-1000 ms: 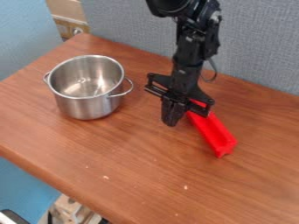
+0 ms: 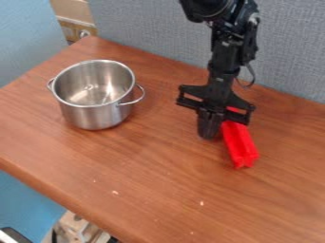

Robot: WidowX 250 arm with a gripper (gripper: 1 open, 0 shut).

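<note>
The black gripper [image 2: 210,128] hangs low over the table, just left of and against the upper part of a red elongated tray-like object [image 2: 241,150], which lies on the wooden table. The fingers look shut; whether anything is between them cannot be made out. A steel pot [image 2: 89,109] with two handles stands on the left part of the table.
The wooden table [image 2: 127,190] is clear in front and to the right. A grey padded wall [image 2: 292,47] runs along the back, and a light blue surface lies beyond the left edge.
The gripper has moved right, toward the red object, and sits slightly lower in view. The red object's upper end is now more covered by the gripper. The pot is unmoved.
</note>
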